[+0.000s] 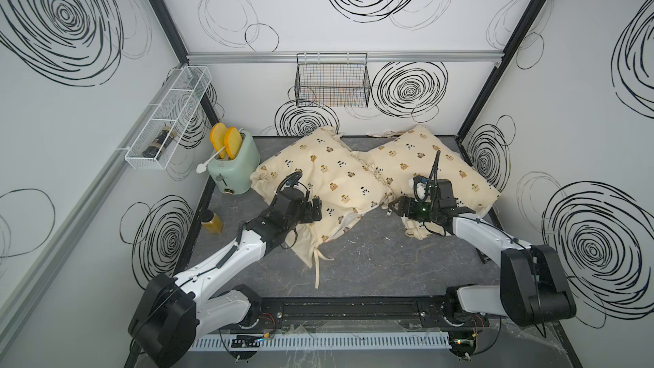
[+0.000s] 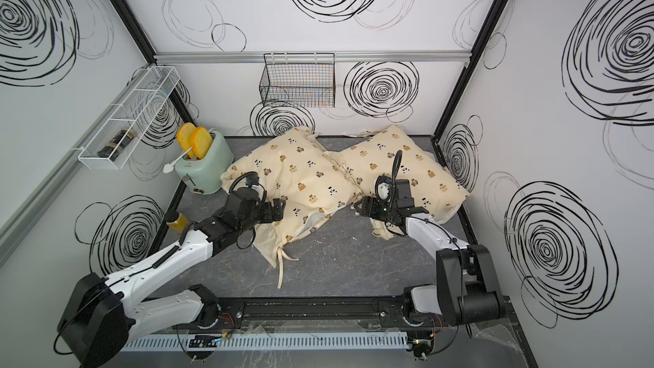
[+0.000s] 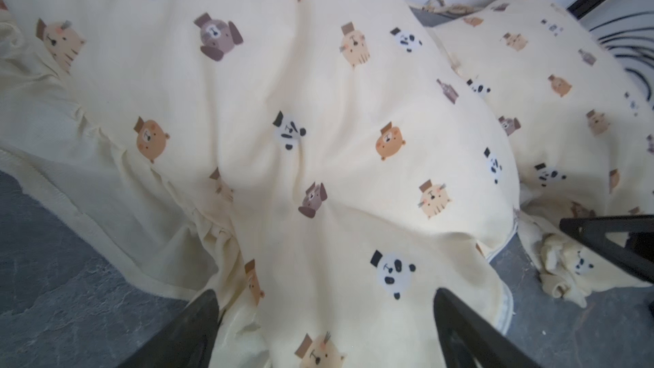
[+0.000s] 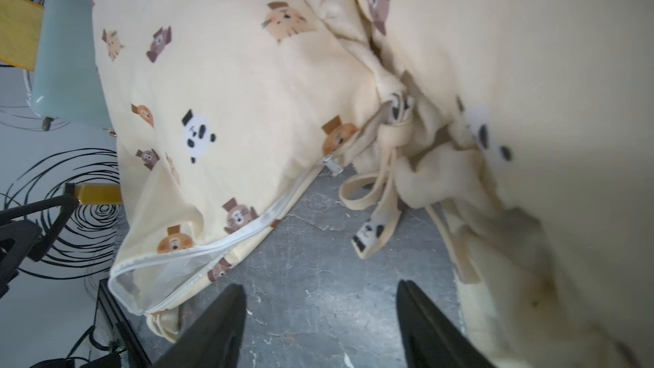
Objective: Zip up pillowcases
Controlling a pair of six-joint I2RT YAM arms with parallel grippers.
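Observation:
Two cream pillowcases with animal faces lie side by side on the grey table. The left pillowcase has its near corner slack and flat, as the right wrist view shows. Along its front edge runs a white zipper strip, gaping at the corner end, with a small slider near the other end. My left gripper is above this pillowcase, its fingers apart with no cloth pinched. My right gripper stands near the inner corners where both pillows meet, fingers apart over bare table. The right pillowcase is partly behind it.
A green toaster with yellow slices stands at the back left, and a yellow jar is left of my left arm. Knotted ties hang between the pillows. The front table is clear.

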